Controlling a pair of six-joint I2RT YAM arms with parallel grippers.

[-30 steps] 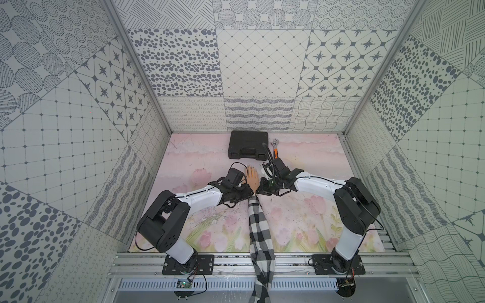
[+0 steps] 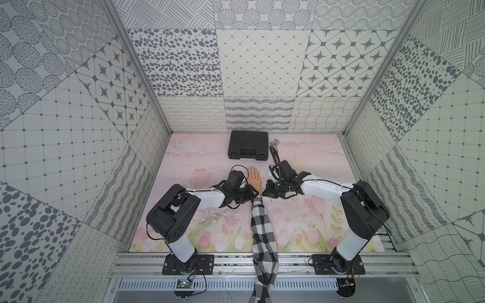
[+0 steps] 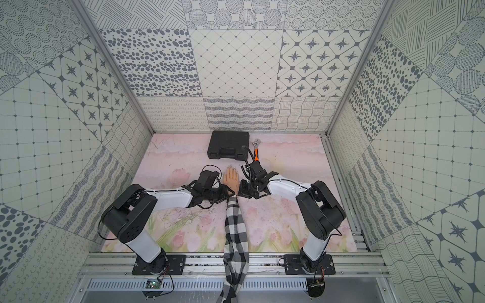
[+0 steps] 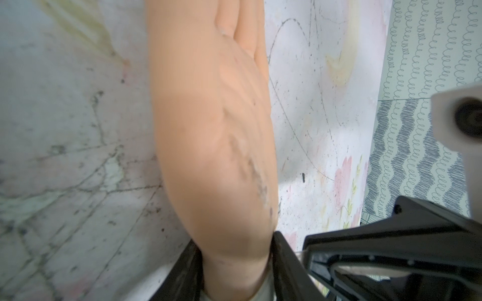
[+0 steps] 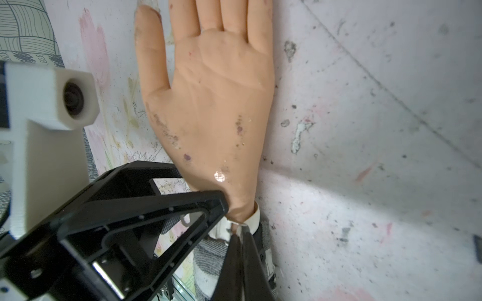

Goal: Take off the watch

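A mannequin hand (image 5: 216,100) lies palm up, its wrist coming out of a checkered sleeve (image 2: 262,227). The white watch strap with a metal clasp circles the wrist at the cuff; in the left wrist view only a bit of white strap (image 4: 266,291) shows. My left gripper is part open, one finger on each side of the wrist. My right gripper is shut, fingertips right at the clasp; whether any thin strap is between them cannot be made out. The watch face is hidden.
A black case (image 2: 248,145) lies behind the hand, with an orange-handled wrench (image 3: 256,149) to its right. The two grippers stand very close together at the wrist. Table room is free on both outer sides.
Compared with a second ago, both arms, the hand and the sleeve have shifted slightly to the right.
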